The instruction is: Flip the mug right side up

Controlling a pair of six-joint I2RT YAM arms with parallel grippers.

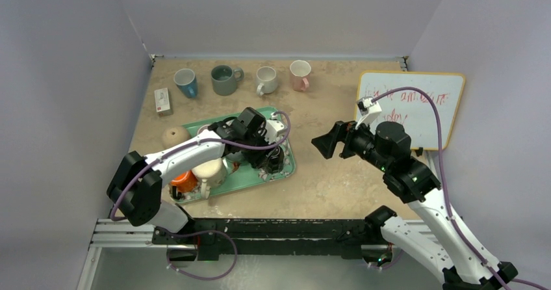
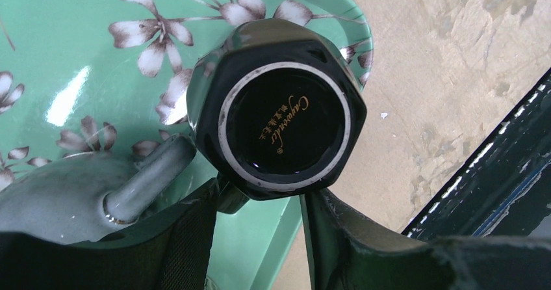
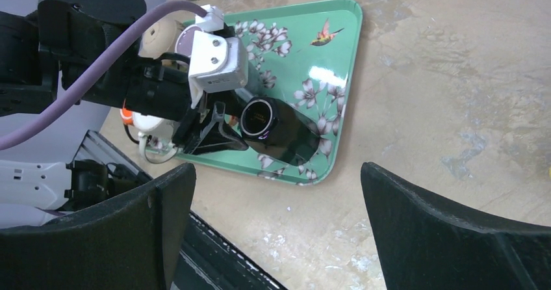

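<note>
A glossy black mug (image 1: 277, 160) stands upside down in the front right corner of the green tray (image 1: 237, 186). Its ringed base with gold lettering faces up in the left wrist view, where the mug (image 2: 286, 127) has its dark handle (image 2: 231, 197) pointing toward my left gripper. The left fingers are part open, one on either side of the handle's end; whether they touch it I cannot tell. Over bare table to the right of the tray, my right gripper (image 1: 331, 151) is open and empty.
Crowding the tray's left part are a cream mug (image 1: 208, 172) and an orange mug (image 1: 184, 182). Several cups, including a pink one (image 1: 299, 75), line the back. A whiteboard (image 1: 416, 98) lies at right; the table's middle is clear.
</note>
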